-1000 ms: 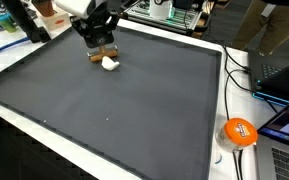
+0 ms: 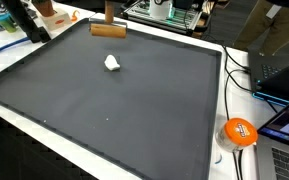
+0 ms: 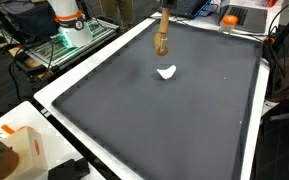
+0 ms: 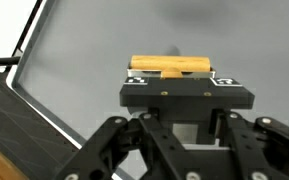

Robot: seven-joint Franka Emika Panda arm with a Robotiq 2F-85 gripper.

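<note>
My gripper is shut on a wooden mallet-like piece, whose light crosswise head (image 4: 171, 63) shows just beyond the fingers in the wrist view. In exterior view 1 the wooden mallet (image 2: 108, 30) hangs at the top edge, head down, while the gripper itself is out of the picture. Exterior view 2 has the mallet (image 3: 162, 42) near the top, above the dark tabletop. A small white object (image 2: 111, 62) rests on the table, clear of the mallet; the same white object (image 3: 166, 72) appears just below the mallet head in exterior view 2.
Most of the dark table (image 2: 134, 110) is bare. An orange-topped round thing (image 2: 238, 134) stands outside the table's right side in exterior view 1, near laptops and cables. Assorted items (image 2: 52, 12) crowd the far left corner.
The mallet has moved up and away from the white object, toward the top of exterior view 1. The white object stays about where it was.
</note>
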